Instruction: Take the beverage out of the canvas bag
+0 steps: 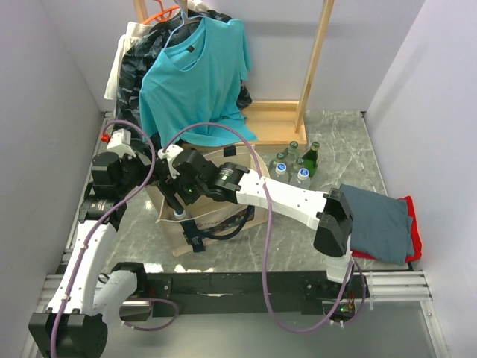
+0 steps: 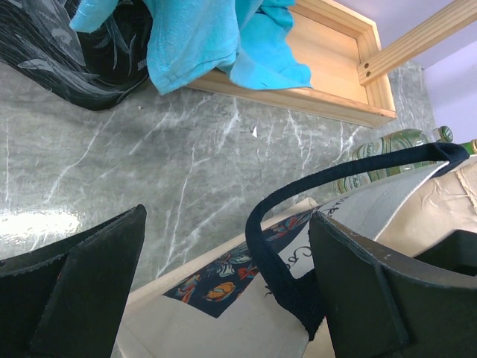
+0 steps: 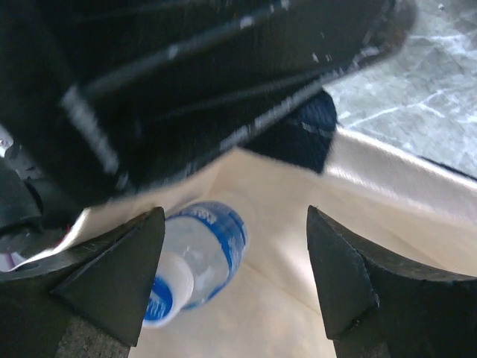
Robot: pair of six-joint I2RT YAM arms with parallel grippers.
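The canvas bag (image 1: 186, 235) stands open on the marble table. Inside it a bottle with a blue-topped white cap and blue label (image 3: 209, 253) is at the bottom, near the bag's left end (image 1: 179, 215). My right gripper is open, lowered into the bag with its fingers on either side of and above the bottle. My left gripper is at the bag's left rim; its fingers are apart in the left wrist view, with the bag's edge and dark strap by the right finger, and whether it grips the fabric is unclear.
Several bottles (image 1: 302, 179) stand right of the bag. A wooden rack (image 1: 272, 119) with hanging clothes is behind. Folded cloths (image 1: 373, 220) lie at the right. Bare table shows at the front.
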